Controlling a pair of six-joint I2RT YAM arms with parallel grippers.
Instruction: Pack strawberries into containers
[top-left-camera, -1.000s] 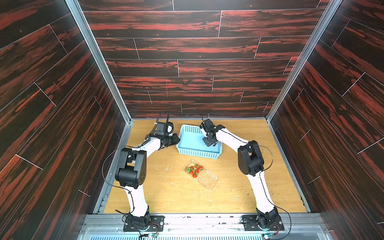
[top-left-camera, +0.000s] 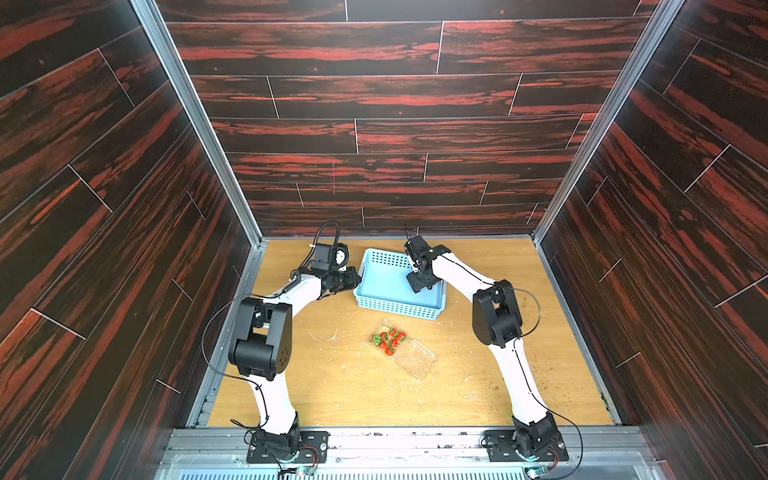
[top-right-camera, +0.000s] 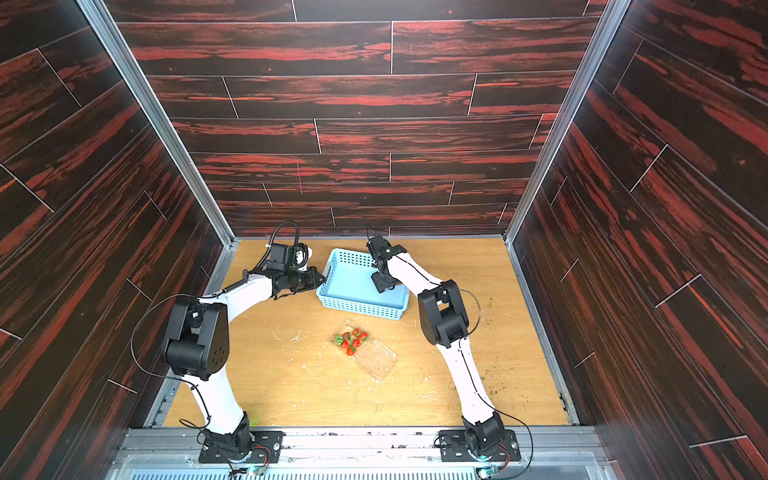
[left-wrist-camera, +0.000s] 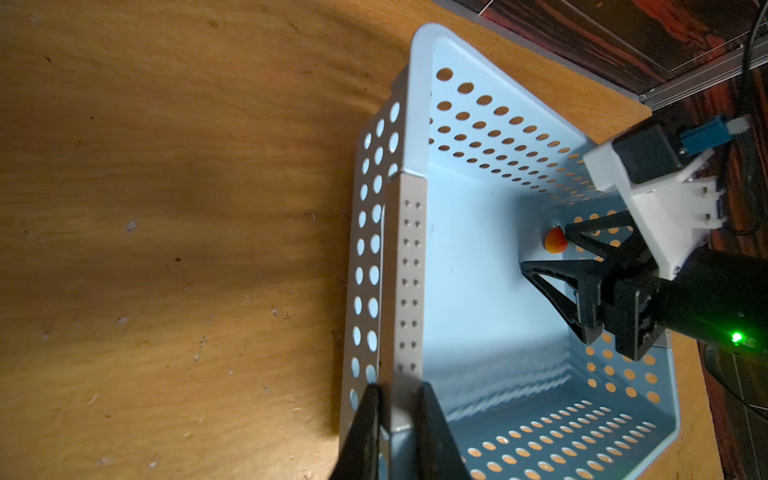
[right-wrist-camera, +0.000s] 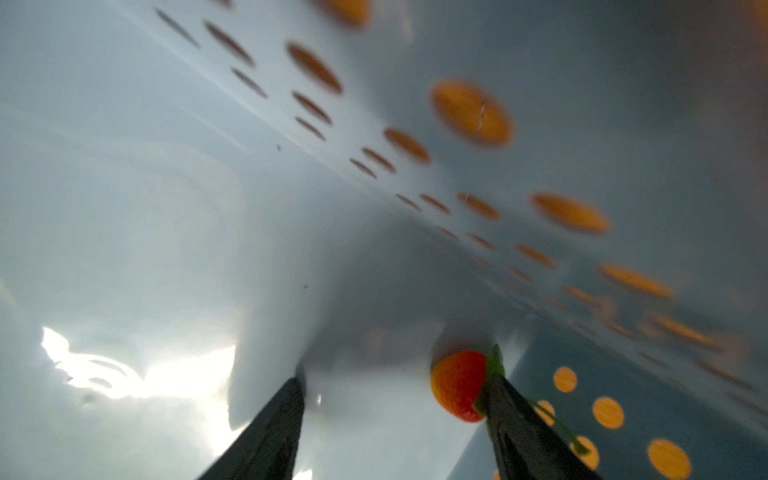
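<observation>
One red strawberry (right-wrist-camera: 460, 385) with a green stem lies on the floor of the light blue basket (top-left-camera: 388, 307), close to its wall. My right gripper reaches into the basket, open; the strawberry shows between its fingers, nearer the right one, which overlaps the green leaves. On the basket's left side my left gripper is shut on the rim (left-wrist-camera: 405, 280). In front of the basket an open clear container (top-left-camera: 416, 358) sits on the table, several red strawberries (top-left-camera: 389, 341) filling its far-left half and the other half empty.
Bare wooden table (top-left-camera: 320, 384) surrounds the clear container on the front, left and right. Perforated basket walls (right-wrist-camera: 560, 144) stand close to the right gripper. Dark panelled walls (top-left-camera: 392, 136) enclose the workspace.
The basket has shifted slightly to the right and toward the front. My right arm has moved a little, its gripper staying inside the basket; the left gripper is almost still.
</observation>
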